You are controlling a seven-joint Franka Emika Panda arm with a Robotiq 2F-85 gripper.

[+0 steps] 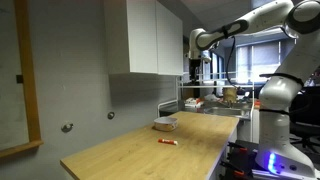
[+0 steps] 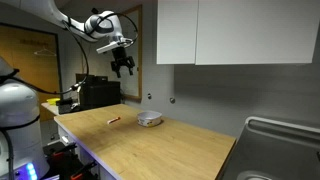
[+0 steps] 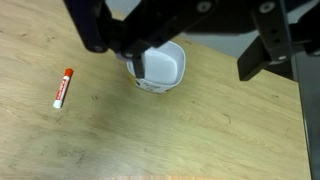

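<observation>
My gripper is open, its two dark fingers spread wide apart with nothing held between them. In exterior view 2 the gripper (image 2: 123, 69) hangs high above the table, well clear of everything on it. A white, roughly square container (image 3: 165, 66) lies far below in the wrist view, partly covered by the left finger. On the wood off to the left rests a red and white marker (image 3: 63, 88), apart from the container. From the side, the marker (image 1: 168, 142) lies flat in front of the container (image 1: 164, 125).
The wooden table (image 2: 165, 148) is mostly bare, with wide free room around both objects. White wall cabinets (image 1: 165, 35) overhang its back side. A black case (image 2: 97, 93) and shelving (image 1: 222, 98) stand beyond the table.
</observation>
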